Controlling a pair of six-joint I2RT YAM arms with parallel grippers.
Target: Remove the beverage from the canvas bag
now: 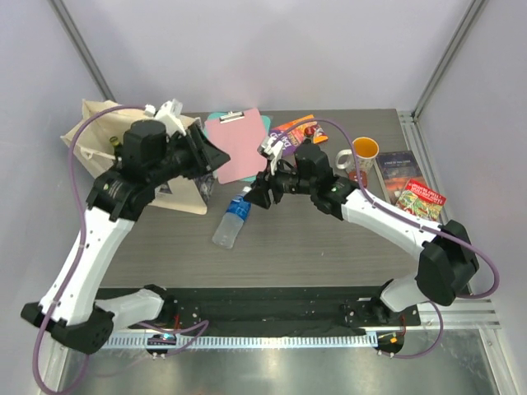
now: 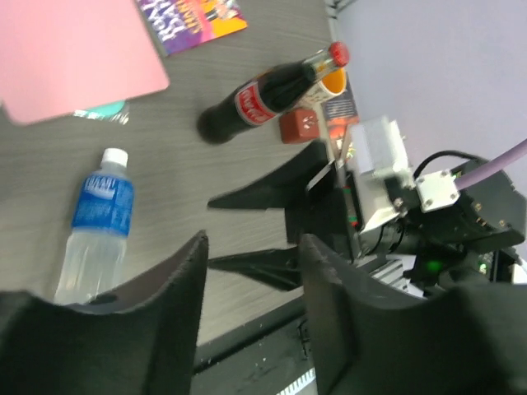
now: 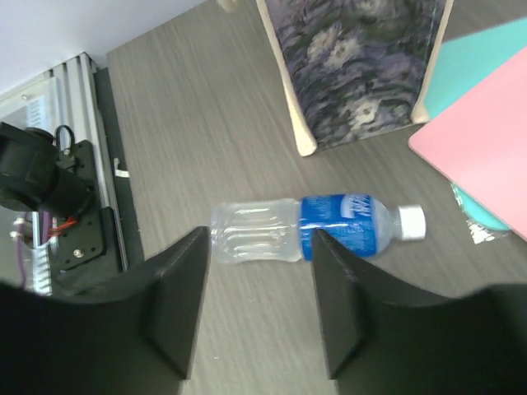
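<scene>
A water bottle with a blue label [image 1: 231, 220] lies on its side on the table, below both grippers in the wrist views. The canvas bag [image 1: 99, 136] stands at the left, partly hidden by my left arm, a green bottle [image 1: 116, 148] visible inside. My left gripper [image 1: 206, 158] is raised beside the bag, fingers apart and empty. My right gripper [image 1: 258, 194] hangs just right of the water bottle's cap, fingers apart with nothing between them. A cola bottle [image 2: 251, 103] shows in the left wrist view, behind my right gripper in the top view.
A pink clipboard [image 1: 235, 144] lies at the back. Roald Dahl book, orange mug [image 1: 359, 160] and other books [image 1: 399, 177] occupy the right and back. The front middle of the table [image 1: 313, 255] is clear.
</scene>
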